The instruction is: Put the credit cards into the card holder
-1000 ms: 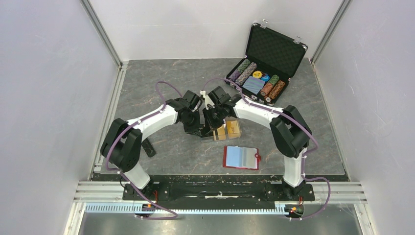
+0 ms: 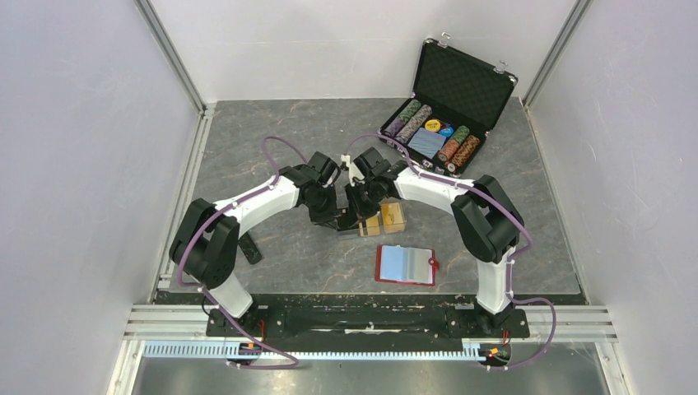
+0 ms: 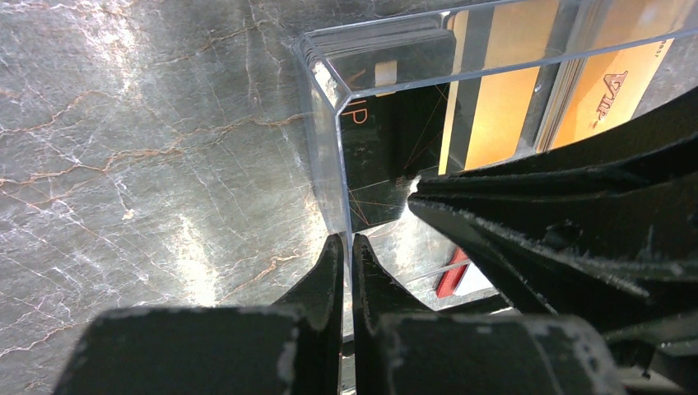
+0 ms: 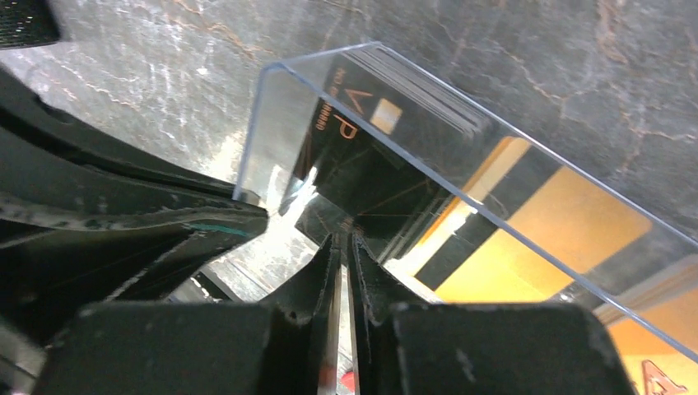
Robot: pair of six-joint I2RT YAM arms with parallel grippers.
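Observation:
A clear plastic box (image 3: pixel 323 156) holds black cards (image 4: pixel 366 185) at one end and gold cards (image 3: pixel 613 95) further along. My left gripper is shut on the box's end wall. My right gripper is shut low at the box's side by the black cards; what sits between its fingers is hard to see. The open red card holder (image 2: pixel 407 264) lies on the table in front of the box, with pale sleeves showing.
An open chip case (image 2: pixel 436 140) stands at the back right. A dark object (image 2: pixel 249 248) lies at the left beside the left arm. The table's front middle-left is clear.
My right gripper has shifted very slightly over the box in the top view. The left arm and the card holder look unchanged.

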